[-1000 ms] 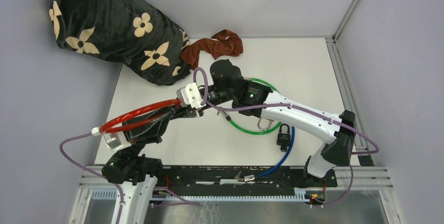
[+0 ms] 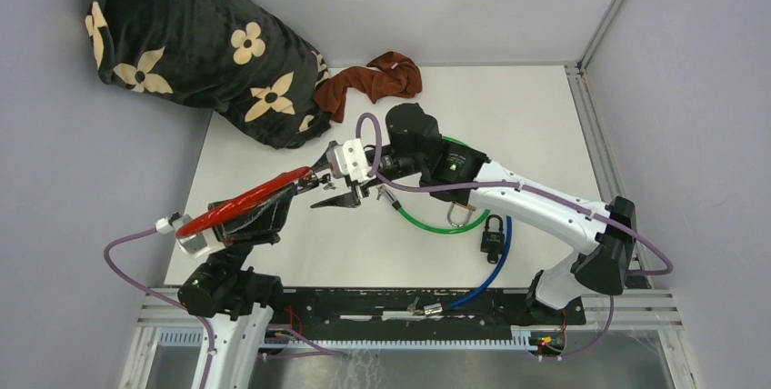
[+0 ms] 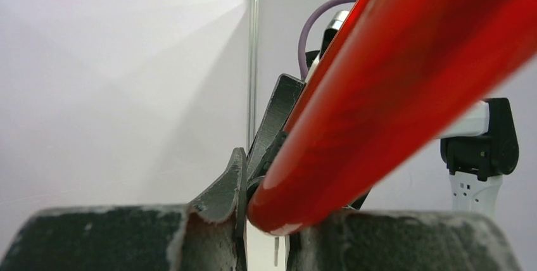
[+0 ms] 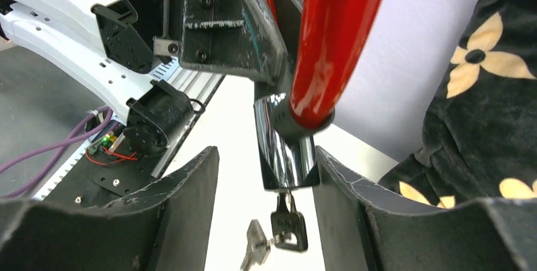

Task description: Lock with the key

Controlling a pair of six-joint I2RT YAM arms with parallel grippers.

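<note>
A red cable lock (image 2: 245, 200) is clamped in my left gripper (image 2: 298, 184), its red cable running back over the left hand. In the right wrist view the lock's shiny metal barrel (image 4: 278, 151) points down, with a black-headed key (image 4: 289, 228) at its lower end. A second key (image 4: 255, 245) dangles from that key on a small ring. My right gripper is open, with the fingers on either side of the barrel in that view; the key head lies in the gap, not gripped. In the left wrist view the red cable (image 3: 354, 132) hides much of the lock.
A green cable lock (image 2: 436, 227), a black padlock (image 2: 492, 242) and a blue cable lock (image 2: 495, 271) lie right of centre. Behind are a brown cloth (image 2: 391, 77) and a dark flowered cushion (image 2: 227, 53). Bare white table lies in front of the grippers.
My right gripper has opened and drawn back to the right, away from the left gripper, exposing the keys. The red cable loop has rolled flatter, its two strands now lined up.
</note>
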